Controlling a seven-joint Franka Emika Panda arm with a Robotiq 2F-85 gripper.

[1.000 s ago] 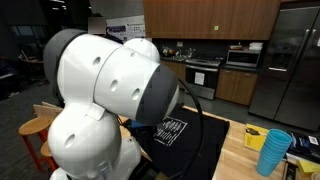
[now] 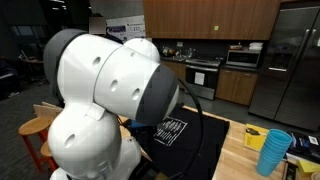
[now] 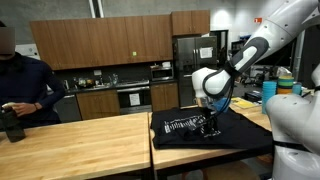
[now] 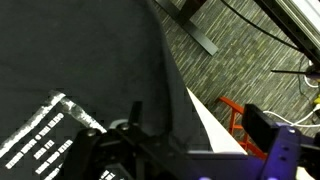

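A black cloth with white printed marks (image 2: pixel 200 148) lies spread on the wooden table. Its near edge, in the wrist view, runs along the table's edge, and a fold of black cloth (image 4: pixel 180 118) reaches between my fingers. My gripper is open, a finger on either side of that fold. In exterior view 2 the gripper (image 3: pixel 208 127) is low over the cloth (image 3: pixel 172 128), at its near side. Whether the fingers touch the cloth, I cannot tell. In exterior view 1 the arm hides the gripper.
A stack of blue cups (image 2: pixel 273 152) and a yellow container (image 2: pixel 256 138) stand right of the cloth. Bare tabletop (image 3: pixel 75 145) stretches left in exterior view 2, where a person (image 3: pixel 35 90) stands. Past the edge are carpet (image 4: pixel 240 60) and an orange stool (image 4: pixel 238 125).
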